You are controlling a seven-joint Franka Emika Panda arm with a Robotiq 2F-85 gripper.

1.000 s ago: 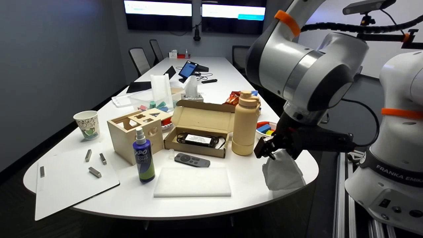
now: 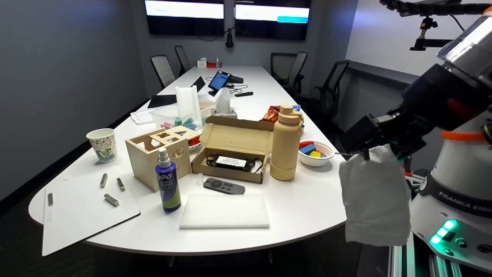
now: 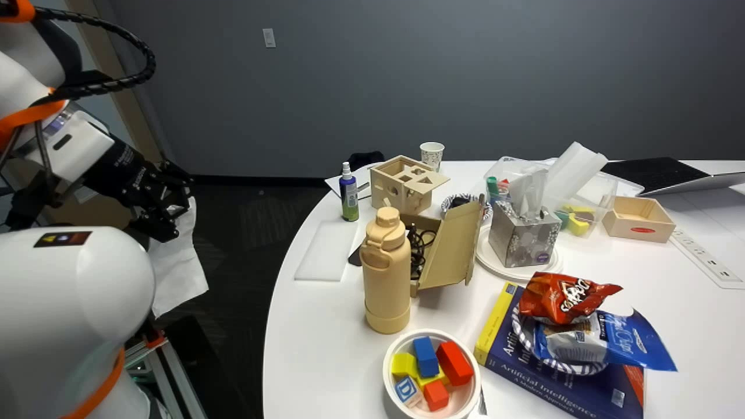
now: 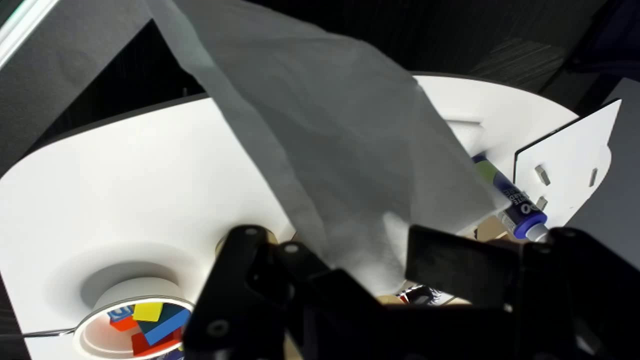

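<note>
A white sheet of tissue or cloth [image 2: 376, 198] hangs limp from my gripper [image 2: 366, 154], which is shut on its upper end. In exterior view 1 they are off the table's right edge, the sheet dangling below the tabletop's height. From the other side, exterior view 2 has the sheet [image 3: 174, 265] drooping under the gripper [image 3: 174, 213], left of the table and over the dark floor. The wrist view is largely filled by the sheet [image 4: 348, 132], which runs down between the dark fingers; the pinched part is partly hidden.
A bowl of coloured blocks [image 3: 431, 377] sits near the table edge closest to the arm, beside a tan bottle [image 2: 284, 143]. An open cardboard box [image 2: 230, 161], a spray bottle [image 2: 168, 182] and a white slab [image 2: 224, 212] are further left. The table's near right corner is bare.
My gripper has swung right, away from over the table's right corner, carrying the sheet beyond the edge. The sheet hangs longer in view. Green lights now show on the arm's base.
</note>
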